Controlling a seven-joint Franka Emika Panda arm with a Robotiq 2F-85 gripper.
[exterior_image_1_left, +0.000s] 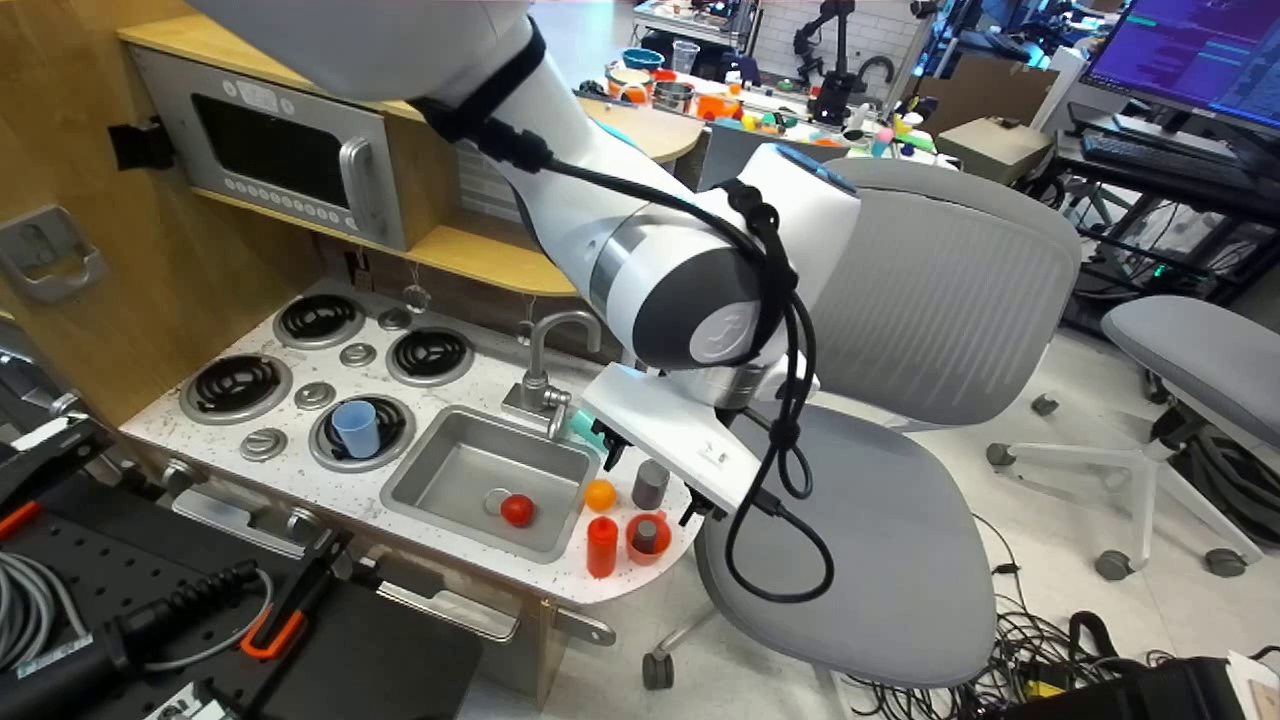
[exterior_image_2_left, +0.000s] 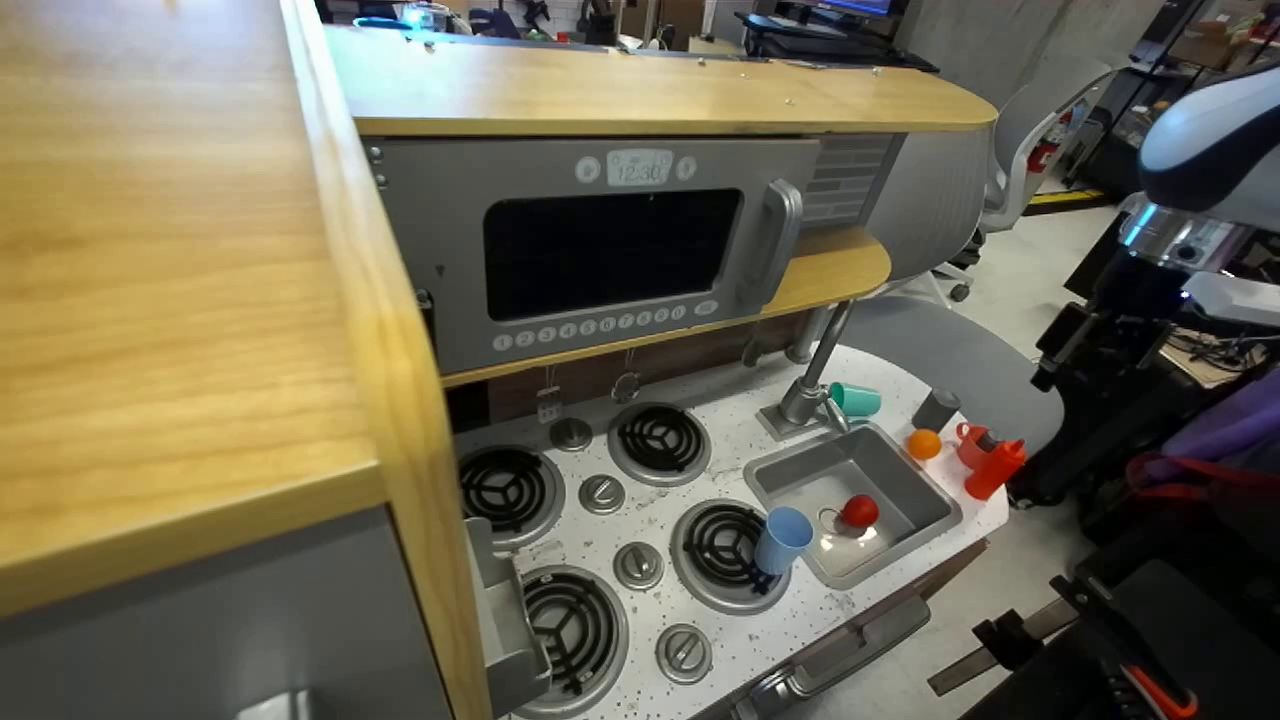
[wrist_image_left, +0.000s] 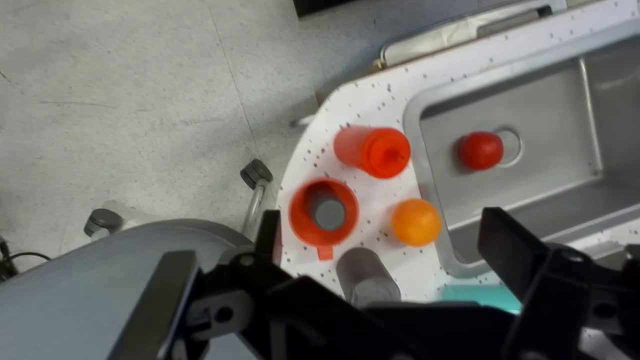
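Note:
My gripper is open and empty, above the counter's rounded end. In the wrist view its fingers stand wide apart. Below them are an orange ball, a grey cup and a red-orange cup with a smaller grey object inside. A red bottle stands near the sink's edge. Within the sink lies a red tomato-like ball. The teal cup rests on its side behind the sink and is partly hidden in the wrist view. A blue cup stands on a burner.
The metal sink has a tall faucet at its back. A microwave and shelf overhang the counter's rear. Beyond the rounded end stands a grey chair. Several burners fill the counter's other half.

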